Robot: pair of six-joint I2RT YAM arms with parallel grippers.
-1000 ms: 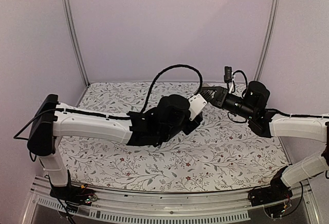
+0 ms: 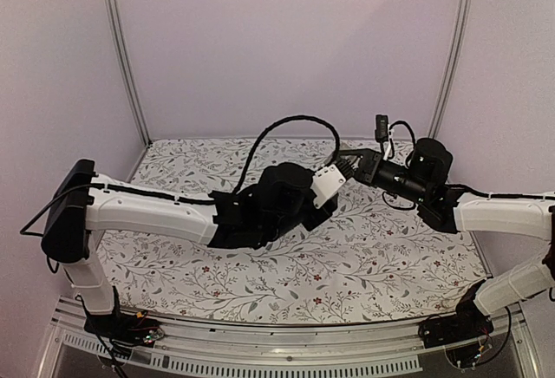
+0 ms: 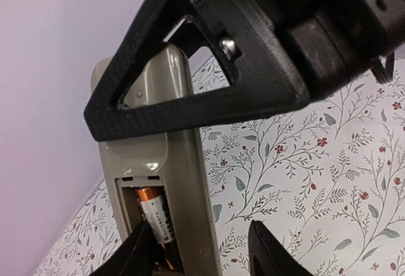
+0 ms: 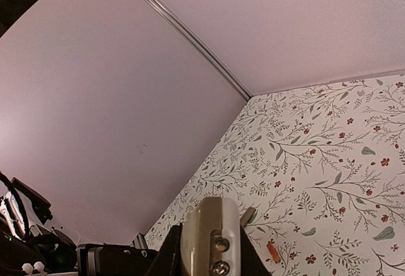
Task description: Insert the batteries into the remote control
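My right gripper [image 2: 355,159] is shut on the grey remote control, held upright above the table; in the right wrist view the remote's end [image 4: 209,232] sits between its fingers. In the left wrist view a battery [image 3: 156,222] with a copper-coloured end lies inside the open compartment. My left gripper is part open at the compartment, one finger over the battery and the other beside the remote. The top view mostly hides both fingertips behind the arms.
The floral table [image 2: 295,274] is clear in front of the arms. A small orange object [image 4: 273,252] lies on it in the right wrist view. Walls enclose the back and both sides.
My left wrist has moved very slightly, a little lower than a second ago. The right arm stays in about the same place.
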